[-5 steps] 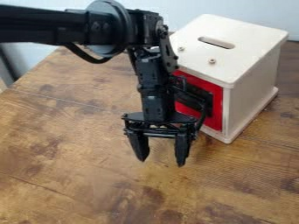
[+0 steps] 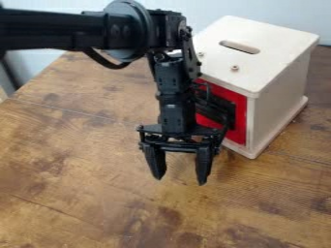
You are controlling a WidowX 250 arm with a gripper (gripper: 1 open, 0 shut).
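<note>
My black gripper hangs pointing down over the wooden table, its two fingers apart with bare tabletop showing between them. Just behind it and to the right stands a pale wooden box with a slot in its lid and a red front panel. The arm and a dark fitting at the box's front hide part of that panel; whether they touch cannot be told.
The wooden tabletop is bare on the left and in the foreground. Its far edge runs behind the arm at the upper left, with a light wall beyond.
</note>
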